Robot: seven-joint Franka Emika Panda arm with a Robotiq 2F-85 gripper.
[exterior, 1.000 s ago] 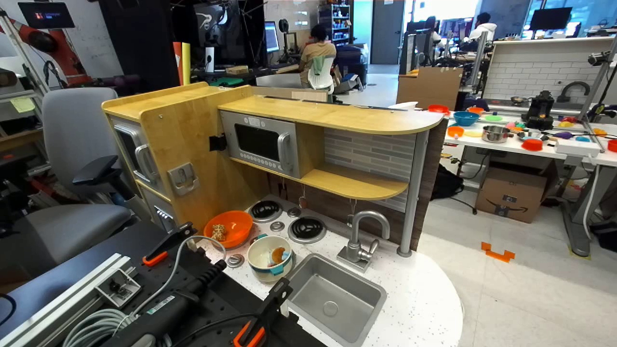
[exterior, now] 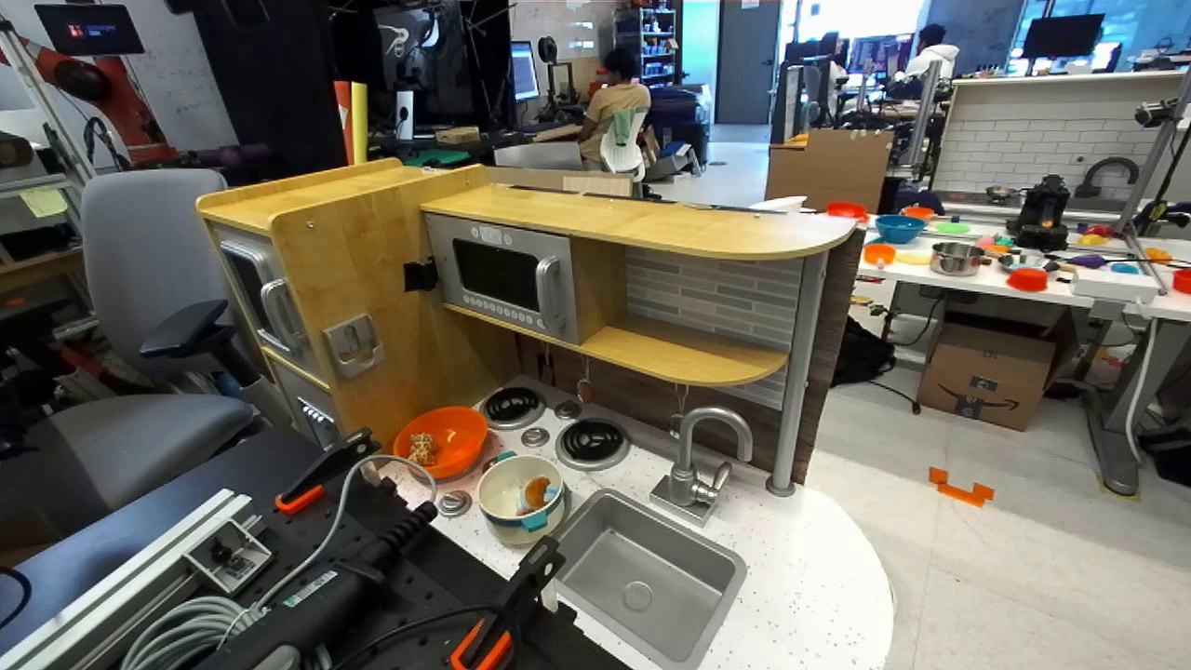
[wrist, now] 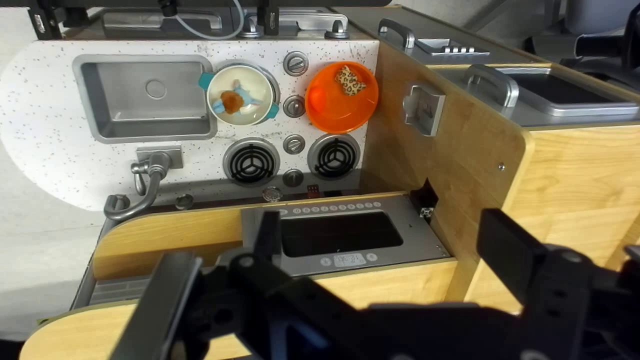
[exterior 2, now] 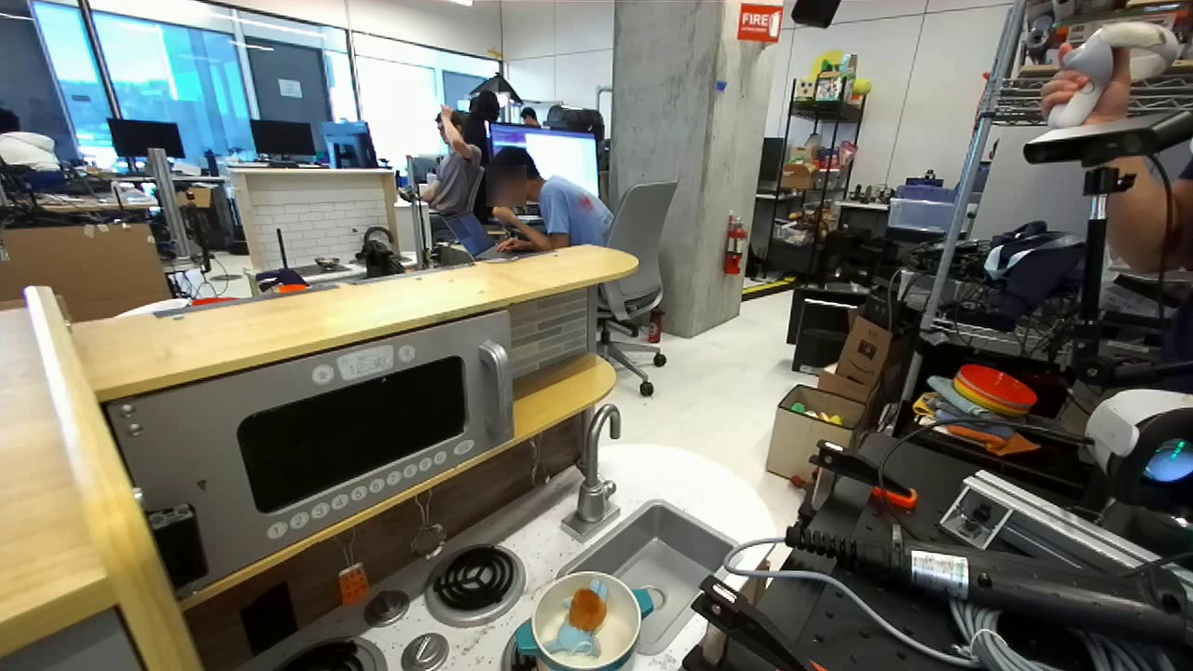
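Observation:
In the wrist view my gripper is open, its two dark fingers wide apart and nothing between them. It hangs above the toy kitchen, over the microwave (wrist: 342,234). A white pot (wrist: 259,113) with teal handles stands on the stove; inside lies a light-blue toy with a brown-orange part (wrist: 231,101). Beside it an orange bowl (wrist: 340,120) holds a leopard-spotted piece (wrist: 349,81). Both exterior views show only the tips of the gripper, at the top edge.
The grey sink (exterior: 648,575) is empty, with the faucet (exterior: 715,430) rising behind it. Wooden shelves overhang the counter's back, and a tall cabinet wall (wrist: 420,156) borders the bowl's side. White counter (exterior: 804,581) past the sink is clear.
On the kitchen nothing has visibly moved. Only the seated person in the background has shifted a little.

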